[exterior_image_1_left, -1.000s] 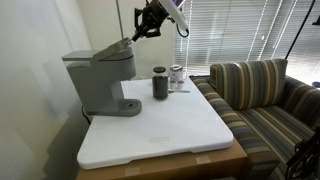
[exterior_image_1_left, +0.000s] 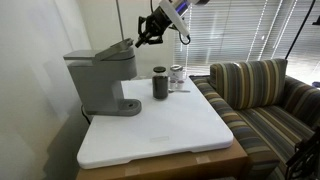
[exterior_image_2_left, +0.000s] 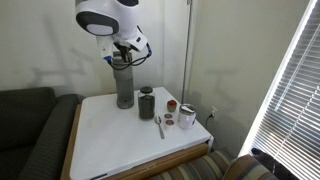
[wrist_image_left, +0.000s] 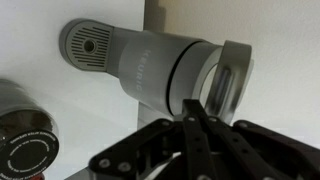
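A grey coffee maker (exterior_image_1_left: 101, 82) stands upright at the left back of the white table. In the wrist view its body (wrist_image_left: 145, 62) carries the Keurig name, with the round drip tray (wrist_image_left: 88, 45) to the left and a grey handle (wrist_image_left: 231, 78) on its top end. My gripper (exterior_image_1_left: 138, 42) is above the machine, its fingertips close to the top front edge. The fingers are shut, and nothing shows between them. Whether they touch the handle I cannot tell. In exterior view 2 the arm covers the machine's top.
A dark lidded jar (exterior_image_1_left: 160, 83) stands beside the coffee maker. Farther over are a white canister (exterior_image_1_left: 177, 76), a spoon (exterior_image_2_left: 160, 127) and a small reddish cup (exterior_image_2_left: 171, 105). The table's front half (exterior_image_1_left: 155, 135) is clear. A striped sofa (exterior_image_1_left: 250, 85) is at the right.
Over the last second my gripper has come down slightly and shifted a little to the right in exterior view 1. The coffee maker and jar have not visibly moved.
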